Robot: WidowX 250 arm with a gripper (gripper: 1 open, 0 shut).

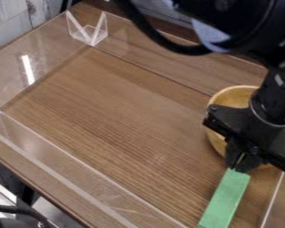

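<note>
The black gripper (238,160) is low at the right of the camera view, its fingertips at the upper end of a green strip (224,201) on the wooden table. Whether anything is between the fingers is hidden by the gripper's dark body. A tan bowl (224,100) sits behind the gripper, largely covered by it.
A clear plastic holder (88,28) stands at the back left. The middle and left of the wooden table (109,116) are clear. Dark cables lie off the table's edge at the lower left.
</note>
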